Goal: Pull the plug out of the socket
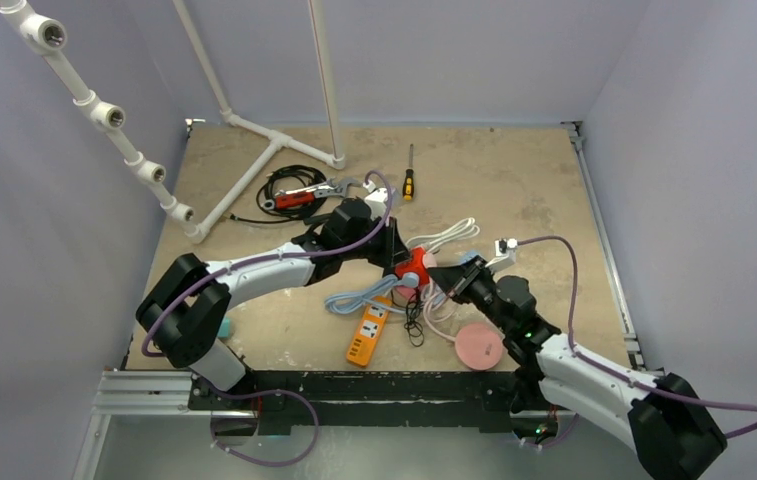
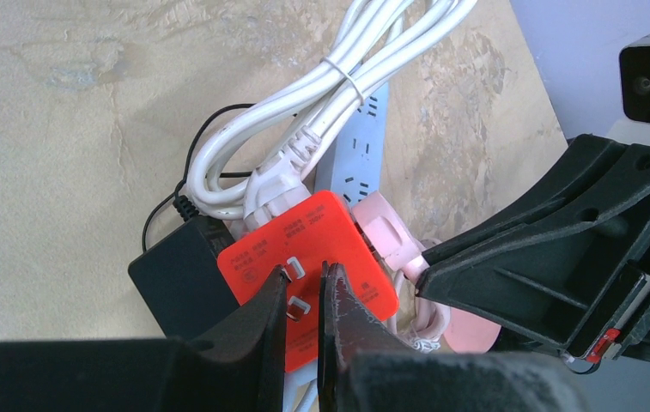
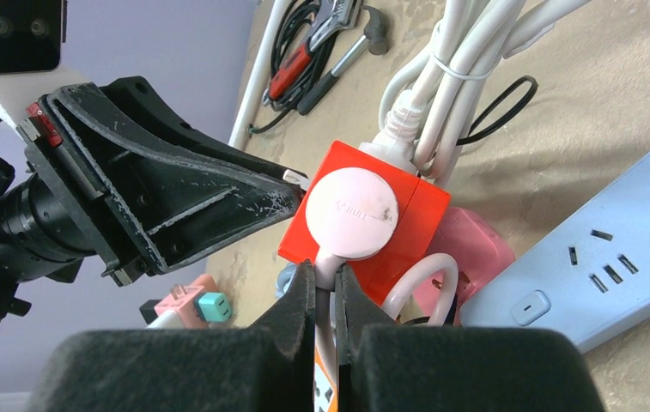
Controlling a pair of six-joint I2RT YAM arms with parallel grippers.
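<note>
A red socket block (image 2: 338, 253) with metal prongs is between my two grippers near the table's middle. My left gripper is shut on it; its fingertips are at the pronged face. A pale pink round plug (image 3: 351, 210) sits on another face of the block in the right wrist view. My right gripper is shut on this plug's neck, its cord running down between the fingers. White plugs and bundled cords (image 3: 454, 69) are at the block's far side.
An orange power strip (image 1: 362, 350), pale blue strip (image 3: 579, 240), black adapter (image 2: 175, 283) and pink disc (image 1: 478, 346) crowd the middle. Tools and a white pipe frame (image 1: 239, 190) stand back left; the back right is clear.
</note>
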